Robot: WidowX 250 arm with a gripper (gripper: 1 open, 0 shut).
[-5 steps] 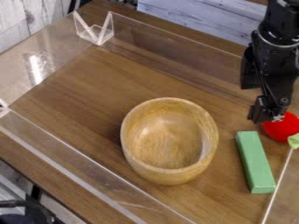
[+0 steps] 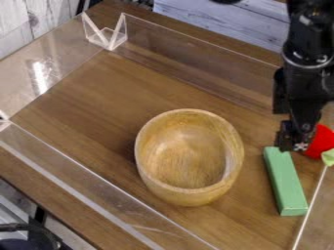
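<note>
My gripper (image 2: 295,131) is at the right of the camera view, lowered over a red object (image 2: 321,142) that it partly hides, with its fingers apart. Left of it and a little lower lies a green rectangular block (image 2: 284,180). A wooden bowl (image 2: 189,190) stands near the middle of the table, empty. A small light-green piece (image 2: 327,156) sits at the right edge beside the red object.
Clear acrylic walls edge the wooden table (image 2: 92,117), with a clear bracket (image 2: 107,34) at the upper left. The left and back of the table are bare. Dark cables show at the lower left.
My gripper has shifted slightly left and down toward the top end of the green block. The bowl, block and red object appear unmoved.
</note>
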